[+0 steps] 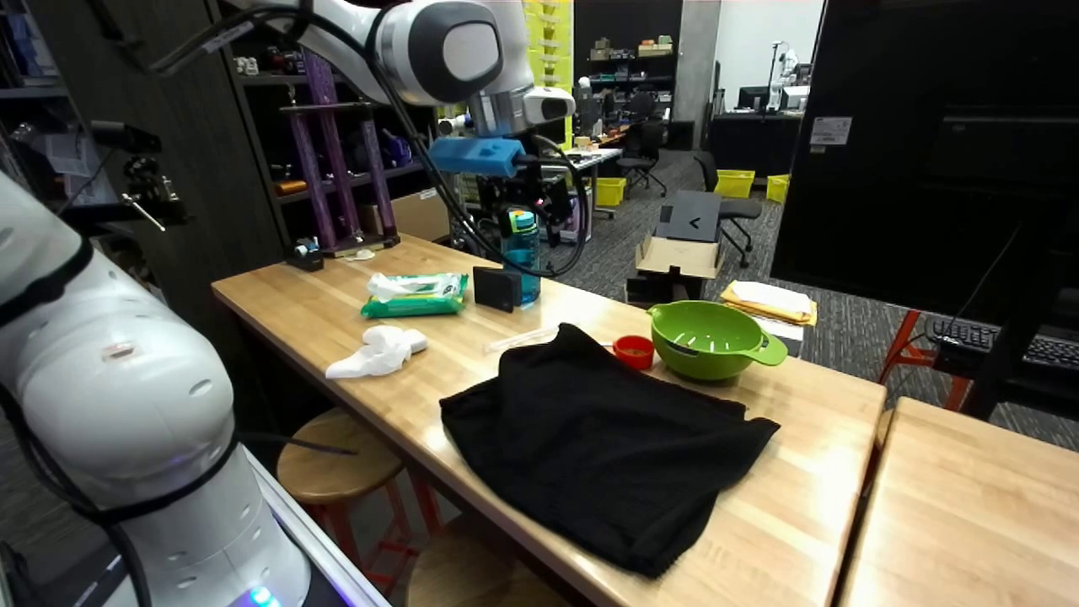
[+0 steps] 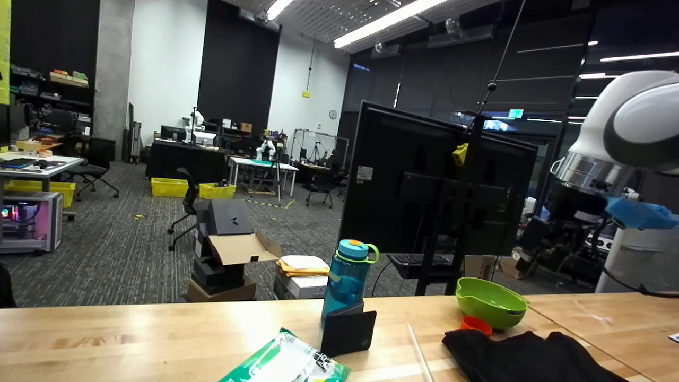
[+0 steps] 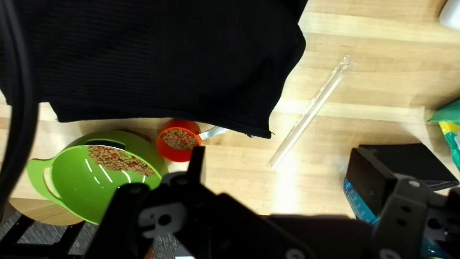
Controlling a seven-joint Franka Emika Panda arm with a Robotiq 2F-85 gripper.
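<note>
In exterior view 1 my gripper hangs high above the far side of the table, in front of the blue bottle. Its fingers are spread apart and nothing shows between them. A black cloth lies spread over the middle of the table. Beside its far edge sit a red cup and a green bowl. From the wrist, brown pellets show in both the red scoop-like cup and the green bowl; the cloth covers part of the cup's handle.
A clear wrapped stick lies beside the cloth. The black wallet-like object stands close to the bottle. A green wipes pack and a white crumpled tissue occupy the left part. Bare wood lies right of the cloth.
</note>
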